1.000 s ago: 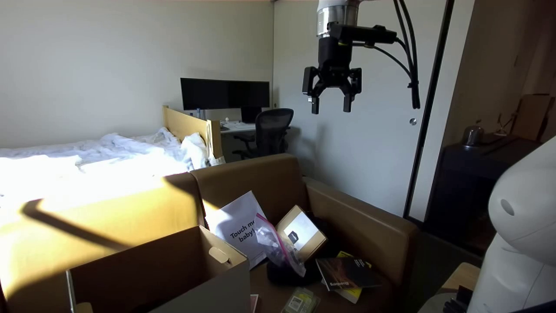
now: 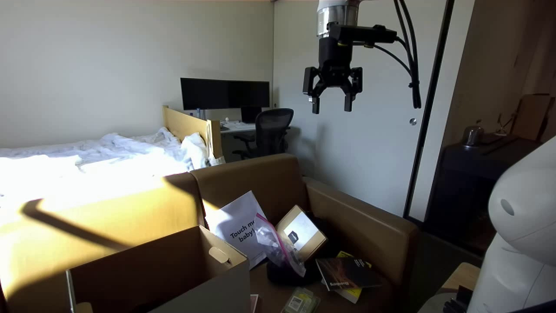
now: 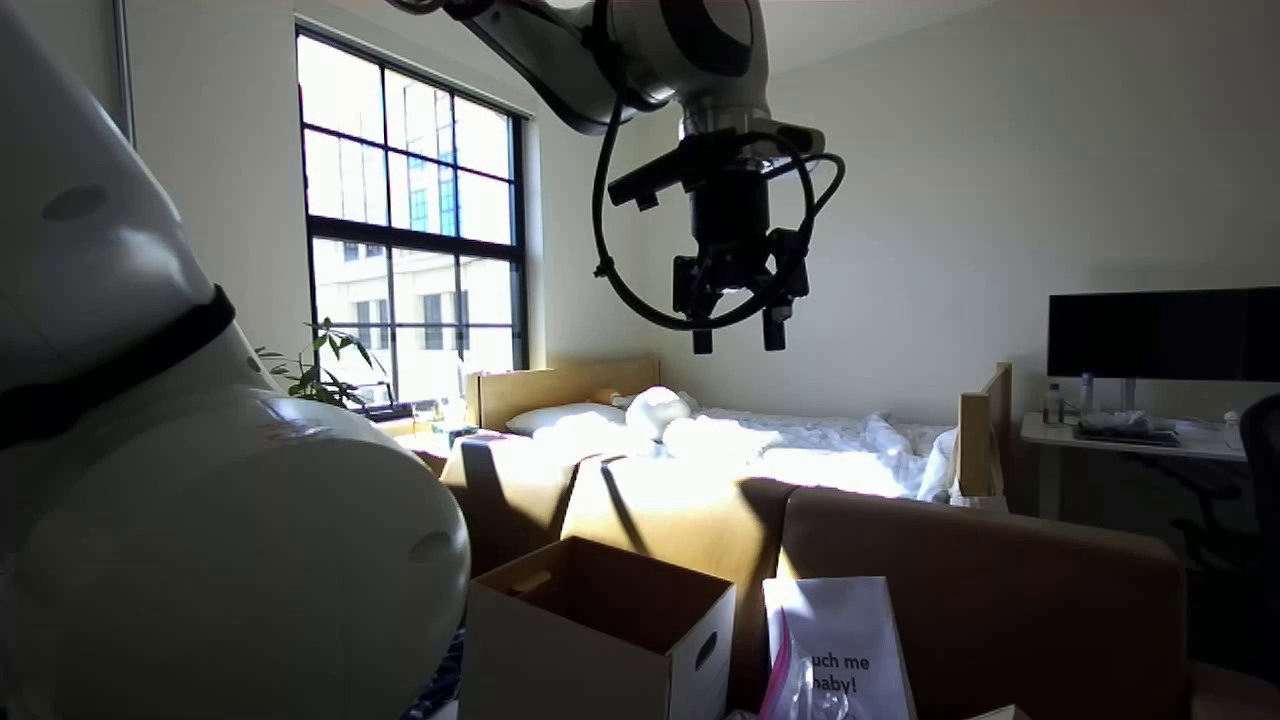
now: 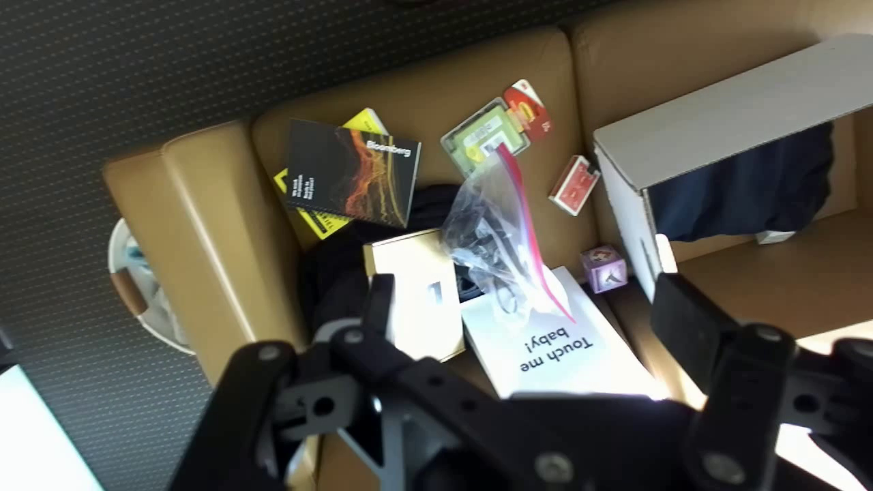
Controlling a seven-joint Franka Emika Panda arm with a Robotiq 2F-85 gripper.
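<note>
High above the sofa, my gripper (image 2: 332,106) points straight down with its two fingers apart and nothing between them. In the second exterior view the same gripper (image 3: 739,340) hangs clear of everything. Below it in the wrist view lie a clear zip bag (image 4: 491,233) with a pink seal, a white "Touch me baby!" sheet (image 4: 556,348), a small tan box (image 4: 419,290), and a dark Bloomberg book (image 4: 348,172) over something yellow. A green package (image 4: 484,135), a red card pack (image 4: 575,185) and a purple cube (image 4: 603,269) are there too.
A large open carton (image 2: 224,284) stands on the sofa beside the sheet, with dark cloth (image 4: 741,188) inside. The sofa's armrest (image 2: 359,219) rises at the right. A white bin (image 4: 139,282) sits on the floor beyond it. Air around the gripper is free.
</note>
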